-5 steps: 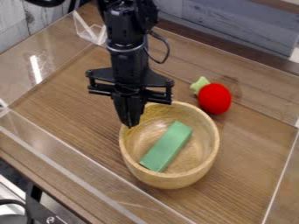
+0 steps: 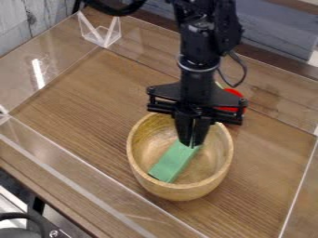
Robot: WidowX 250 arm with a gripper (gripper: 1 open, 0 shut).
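Observation:
My black gripper is over the back part of a tan bowl, pointing down; whether it is open or shut is unclear. A flat green block lies in the bowl, just below the gripper. A red round object sits behind the gripper on the right, partly hidden by it.
A clear wire-like bin stands at the back left. The wooden table is largely clear to the left and at the front right. A dark cable shows at the bottom left corner.
My gripper has moved right, now covering much of the red object and the bowl's back part. The bowl and green block look unmoved.

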